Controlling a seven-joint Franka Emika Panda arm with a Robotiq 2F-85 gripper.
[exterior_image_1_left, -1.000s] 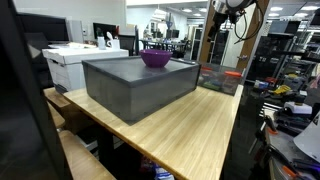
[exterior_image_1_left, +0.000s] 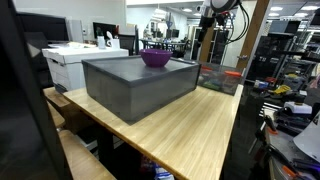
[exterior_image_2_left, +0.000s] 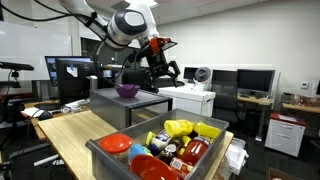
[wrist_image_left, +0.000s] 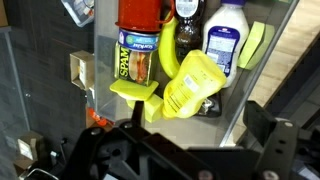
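Note:
My gripper is open, with nothing between its fingers, above a grey bin (exterior_image_2_left: 205, 123) full of mixed goods. Below it in the wrist view lies a crumpled-looking yellow object (wrist_image_left: 193, 88) near the bin's edge. Beside that are a Spam can (wrist_image_left: 135, 62), a red container (wrist_image_left: 140, 12) and a white bottle with a blue label (wrist_image_left: 226, 38). Exterior view 2 has the gripper (exterior_image_2_left: 168, 76) hanging well above the bin, clear of everything. A purple bowl (exterior_image_2_left: 127, 90) rests on a long grey box (exterior_image_1_left: 150, 92).
The wooden table (exterior_image_1_left: 180, 135) is bare in front of the long grey box. Red lids (exterior_image_2_left: 115, 143) lie at the near end of the goods bin. Desks with monitors (exterior_image_2_left: 254, 80) stand in the background.
The arm and gripper have moved leftward in exterior view 1, toward the long box's side. The bowl and box have stayed put.

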